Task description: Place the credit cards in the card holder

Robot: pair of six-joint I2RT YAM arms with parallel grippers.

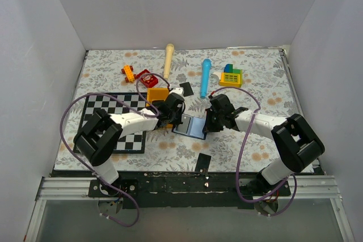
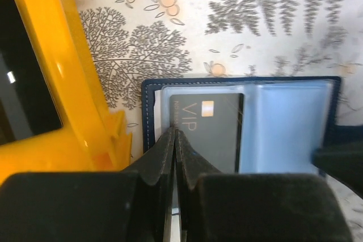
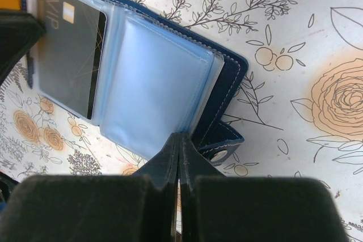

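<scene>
The dark blue card holder (image 1: 190, 127) lies spread open on the table between my two grippers. In the left wrist view a grey VIP card (image 2: 207, 123) sits inside its left clear sleeve; the right sleeve (image 3: 153, 77) looks empty in the right wrist view. My left gripper is shut over the holder's left side, with nothing visible between its fingers. At the right sleeve's lower corner, beside the snap strap (image 3: 221, 148), my right gripper is also shut. Whether either tip touches the holder I cannot tell.
An orange box (image 1: 157, 93) holding a dark item stands close against the holder's left. Dark cards (image 1: 186, 89) lie behind and in front. Toys, including a blue microphone (image 1: 205, 77), line the back.
</scene>
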